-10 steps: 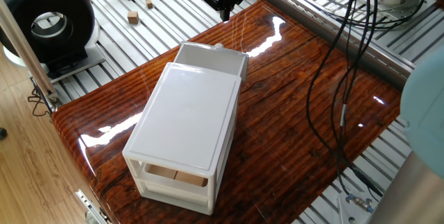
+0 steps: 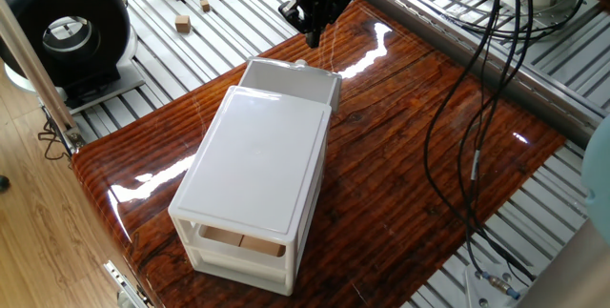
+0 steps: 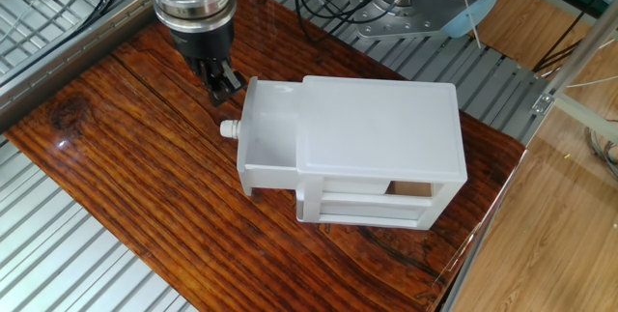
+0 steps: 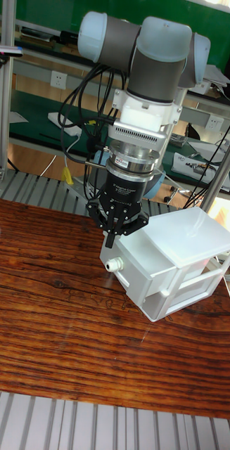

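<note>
A white drawer cabinet (image 2: 253, 160) rests on the brown wooden board, its upper drawer (image 3: 270, 128) pulled partway out. The visible part of that drawer's inside looks empty. A round white knob (image 4: 114, 265) sticks out from the drawer front. My black gripper (image 2: 314, 39) points downward, just beyond the drawer front and above the board; in the second exterior view the gripper (image 3: 224, 90) is close to the knob (image 3: 229, 128), apparently without touching it. Its fingers (image 4: 110, 240) look drawn together, with nothing visible between them.
Brown pieces (image 2: 243, 243) show through the cabinet's rear opening. Two small wooden blocks, one of them a larger cube (image 2: 182, 24), lie on the slatted metal table near a black ring-shaped object (image 2: 71, 31). Cables (image 2: 474, 146) hang over the board, which is otherwise clear.
My gripper has shifted slightly right and lower in the first exterior view. Both cabinet and drawer have stayed in place.
</note>
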